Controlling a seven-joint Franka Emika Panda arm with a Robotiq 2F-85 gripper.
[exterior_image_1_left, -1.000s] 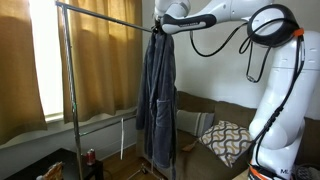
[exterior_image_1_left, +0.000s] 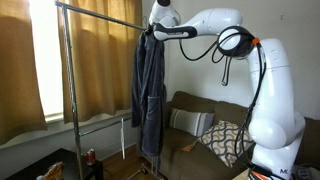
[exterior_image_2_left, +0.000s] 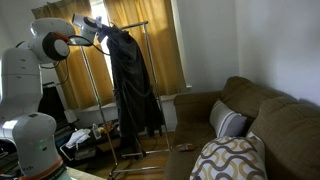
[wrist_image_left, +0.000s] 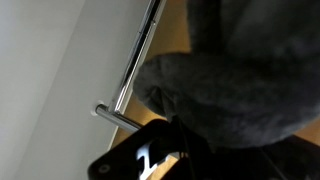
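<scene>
A long dark grey robe (exterior_image_1_left: 150, 90) hangs down at the right end of the clothes rack (exterior_image_1_left: 70, 70). At its top, my gripper (exterior_image_1_left: 148, 28) is shut on the robe's cloth, close to the rack's top rail. From the other side, the robe (exterior_image_2_left: 132, 85) falls nearly to the floor in front of the rack's uprights. Dark fluffy cloth (wrist_image_left: 215, 95) fills much of the wrist view and covers the fingertips. Beside it runs a shiny metal rail (wrist_image_left: 138, 55) with a short side bar. Whether any cloth rests over the rail cannot be made out.
Yellow-brown curtains (exterior_image_1_left: 100, 60) hang behind the rack. A brown sofa with cushions (exterior_image_2_left: 228, 160) stands to the right. A dark table (exterior_image_1_left: 50, 165) is at the lower left. Some floor shows around the rack's base.
My arm has moved leftward in exterior view 1, carrying the robe's top with it. The robe hangs further left and looks narrower than before.
</scene>
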